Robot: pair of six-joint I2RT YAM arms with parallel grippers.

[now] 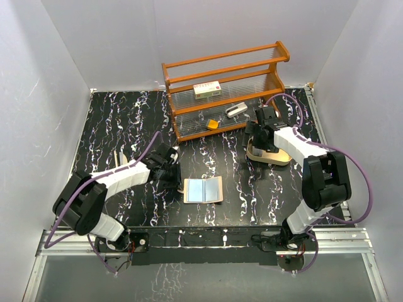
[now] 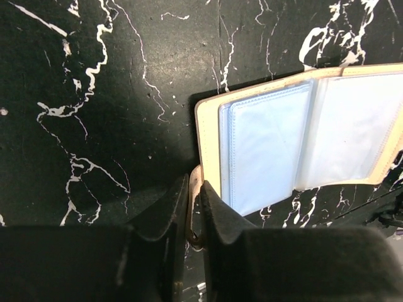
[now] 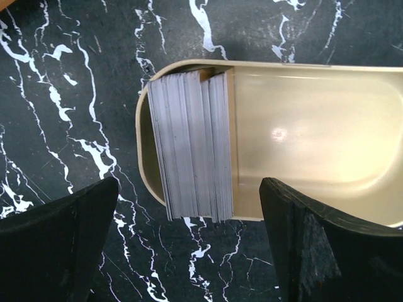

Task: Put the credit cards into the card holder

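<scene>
The card holder lies open on the table, pale tan with clear and bluish sleeves. My left gripper is at its left edge, closed, with a thin tan strip at the holder's edge between or just behind its fingertips. My right gripper stands open over a cream tray, its fingers either side of a row of upright pale credit cards at the tray's left end.
A wooden rack at the back holds a white box, a yellow object and a white item. Some pale objects lie at the left. The table's front middle is clear except for the card holder.
</scene>
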